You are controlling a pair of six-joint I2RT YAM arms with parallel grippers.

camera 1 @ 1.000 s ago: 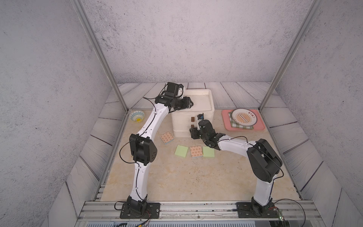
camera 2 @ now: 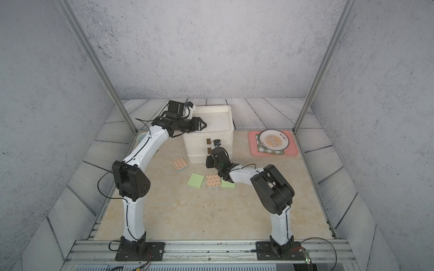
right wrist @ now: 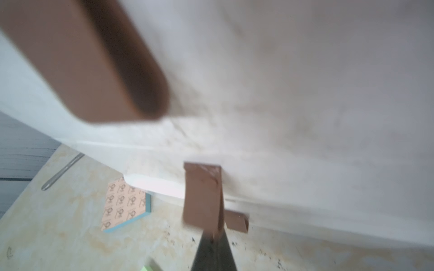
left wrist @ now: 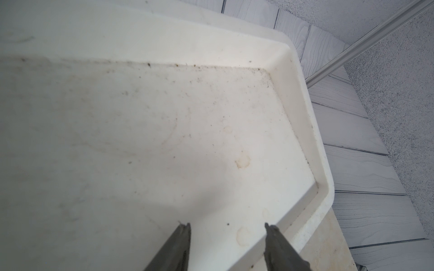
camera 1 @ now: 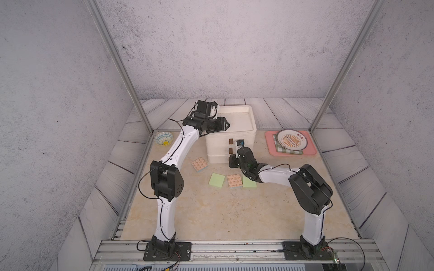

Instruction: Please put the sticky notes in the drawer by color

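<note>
A white drawer unit [camera 1: 218, 149] stands at the table's back centre, with brown pull tabs on its front. My left gripper is over the top tray [left wrist: 203, 131], fingers apart and empty. My right gripper is shut at a lower tab [right wrist: 201, 194]; whether the tab is between the fingertips is unclear. In front lie pink patterned sticky notes [camera 1: 199, 164], a second pink pad [camera 1: 234, 180], a green pad [camera 1: 216, 179] and another green one [camera 1: 249, 183], partly under the right arm.
A pink tray [camera 1: 312, 149] with a cloth and plate [camera 1: 291, 139] sits at the back right, a bowl [camera 1: 163, 138] at the back left. The table's front half is otherwise clear.
My right gripper has shifted slightly at the drawer front, most recently a little downward and right. The left arm has moved slightly leftward.
</note>
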